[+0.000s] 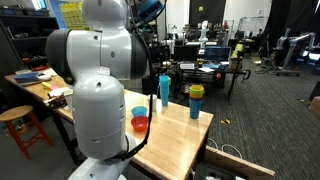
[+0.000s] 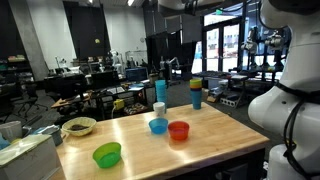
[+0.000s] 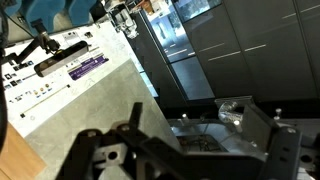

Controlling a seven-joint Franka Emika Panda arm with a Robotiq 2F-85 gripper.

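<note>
In the wrist view my gripper shows its dark fingers spread apart at the bottom, with nothing between them; it is open. Neither exterior view shows its fingertips, as the arm reaches above the top edge. On the wooden table stand a green bowl, a blue bowl and a red bowl. A white cup and a tall blue cup are behind them. Farther right, a yellow cup sits on a blue one.
A woven basket lies at the table's far left, near a grey box. Bare tabletop surrounds the bowls toward the front right. An orange stool stands on the floor beyond.
</note>
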